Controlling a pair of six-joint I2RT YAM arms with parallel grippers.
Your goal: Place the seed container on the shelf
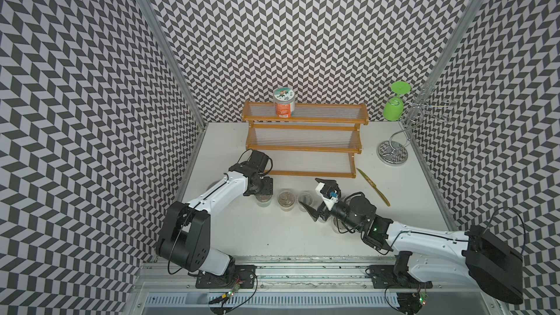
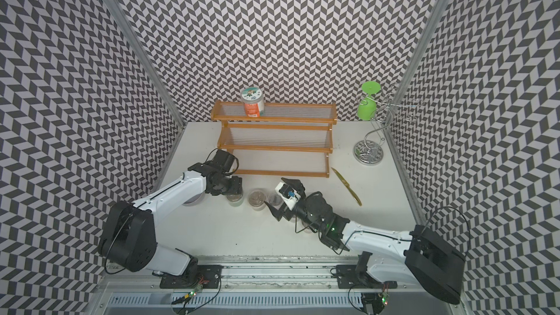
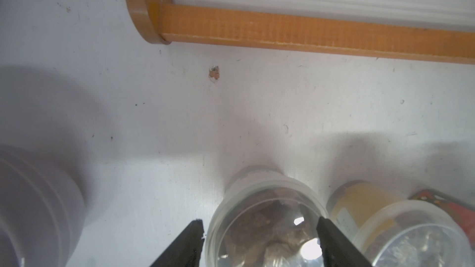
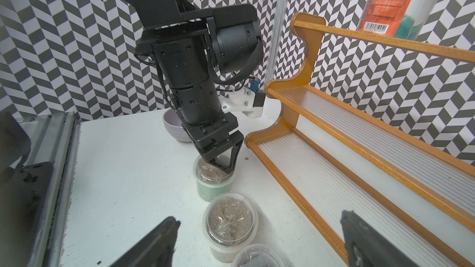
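A row of clear round containers with lids stands on the table in front of the wooden shelf [image 1: 309, 173]. My left gripper points down over the leftmost container [image 3: 267, 192], its fingers apart on either side of the lid; whether they touch it, I cannot tell. In the right wrist view that container [image 4: 210, 191] sits on the table and looks green at the bottom. A second container [image 4: 230, 217] with brownish contents is beside it, then a third [image 4: 257, 257]. My right gripper is open above the row's right part, holding nothing.
An orange-and-white can [image 1: 284, 103] stands on the top shelf level; the lower levels are empty. A pale bowl [image 4: 175, 124] lies left of the row. Right of the shelf are a knife [image 1: 373, 187] and a metal stand [image 1: 392, 152]. The table's front is clear.
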